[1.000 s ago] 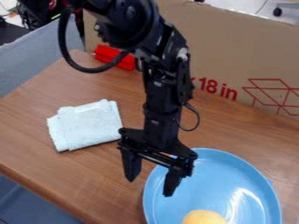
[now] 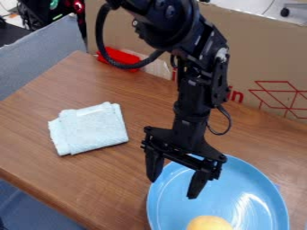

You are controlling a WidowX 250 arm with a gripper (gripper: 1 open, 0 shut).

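My black gripper [image 2: 175,180] hangs with its fingers apart over the left part of a blue plate [image 2: 252,198], nothing visible between them. A round yellow object [image 2: 209,224] lies on the plate at the bottom edge of the view. A folded pale cloth [image 2: 88,129] lies on the wooden table, left of the gripper.
A cardboard box [image 2: 252,63] stands along the back of the table [image 2: 60,184], with a red object [image 2: 118,57] before it at the back left. Grey surfaces border the table on the left. The table's left middle is mostly clear around the cloth.
The arm and gripper have shifted to the right compared with a second ago. The plate, yellow object and cloth are unmoved.
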